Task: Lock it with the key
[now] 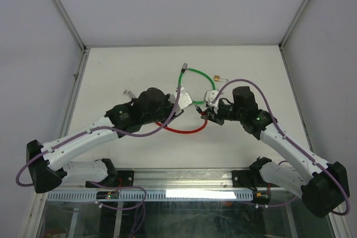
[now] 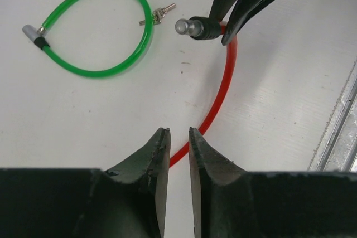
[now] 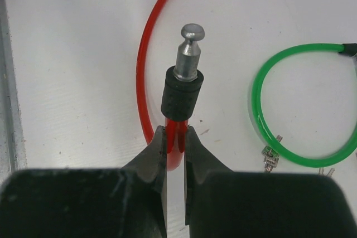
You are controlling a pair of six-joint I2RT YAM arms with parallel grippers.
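My right gripper is shut on the red cable lock (image 3: 148, 37) just below its black collar, its metal pin (image 3: 188, 57) pointing up. In the left wrist view that pin (image 2: 188, 26) hangs over the table, held by the right gripper. My left gripper has its fingertips slightly apart over the red cable, with nothing clearly between them. Keys (image 2: 157, 16) and a green cable lock (image 2: 95, 73) lie on the table. The red lock's other end is not clearly visible.
A brass padlock (image 1: 220, 78) lies at the back right of the white table. Walls bound both sides and the back. The back left and front of the table are clear.
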